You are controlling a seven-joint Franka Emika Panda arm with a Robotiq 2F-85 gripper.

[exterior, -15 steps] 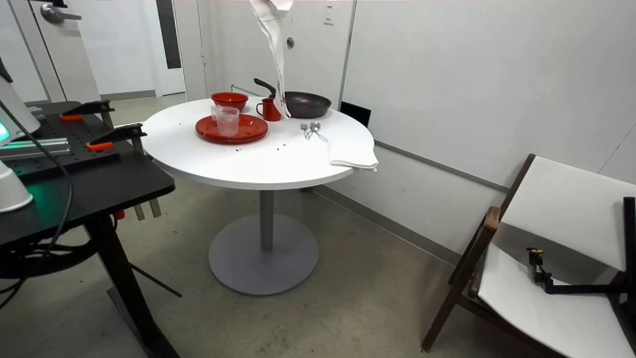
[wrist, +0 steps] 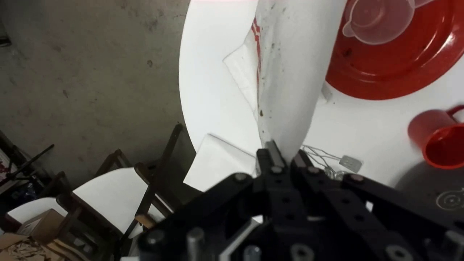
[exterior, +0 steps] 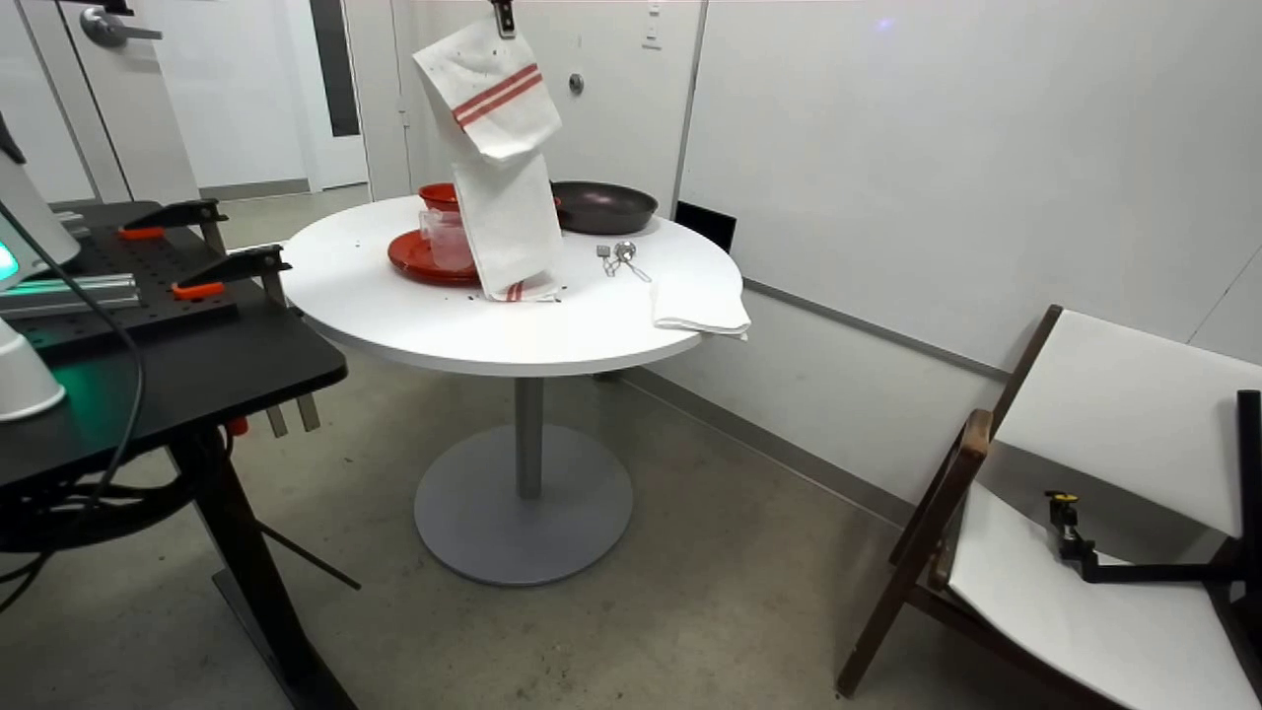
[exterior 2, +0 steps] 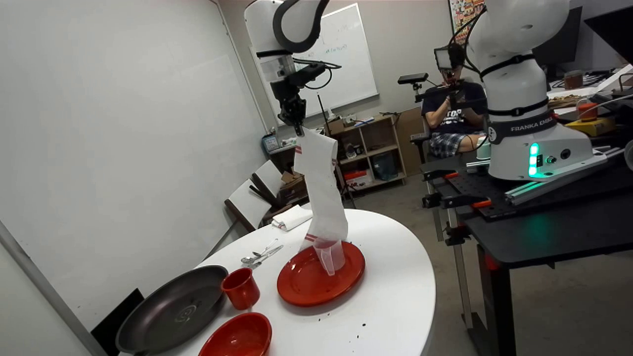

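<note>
A white towel with red stripes [exterior: 511, 225] hangs from my gripper [exterior: 505, 26] above the round white table, its lower end on the tabletop in front of the red plate. In exterior view 2 the gripper [exterior 2: 298, 131] is shut on the towel's upper corner, and the long cloth [exterior 2: 323, 184] drops down behind the clear cup. From the wrist, the fingers [wrist: 274, 154] pinch the towel [wrist: 295, 65], which stretches away toward the table. Dark specks dot the cloth. Part of the red plate is hidden behind it in exterior view 1.
On the table [exterior: 390, 319] are the red plate [exterior 2: 291, 285] with a clear cup [exterior 2: 332, 258], a red mug [exterior 2: 240, 289], a red bowl [exterior 2: 237, 338], a black pan [exterior 2: 178, 308] and metal utensils [exterior 2: 261, 255]. A folded white cloth [exterior: 700, 310] lies at the edge. Table front is clear.
The towel has come down and swung toward the near side; its lower end now rests on the table. It covers the mug and part of the plate in exterior view 1. The gripper has lowered into view.
</note>
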